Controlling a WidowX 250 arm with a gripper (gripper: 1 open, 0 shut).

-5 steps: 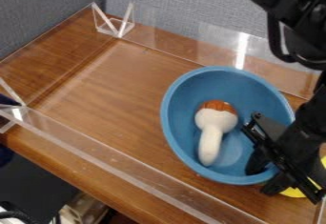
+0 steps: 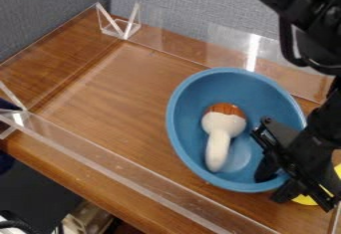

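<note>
A blue bowl stands on the right part of the wooden surface. Inside it lies a white mushroom-like object with a brown-and-white top. My black gripper is at the bowl's right side, its lower parts over or against the rim and inside edge. Whether it is open or shut, or holds anything, is unclear. A yellow object is partly hidden behind the gripper at the lower right.
The wooden surface is clear to the left and centre, bordered by transparent walls. A grey wall runs along the back. Dark objects sit off the lower-left edge.
My gripper has shifted very slightly at the bowl's right rim. The bowl and the object inside look almost unchanged.
</note>
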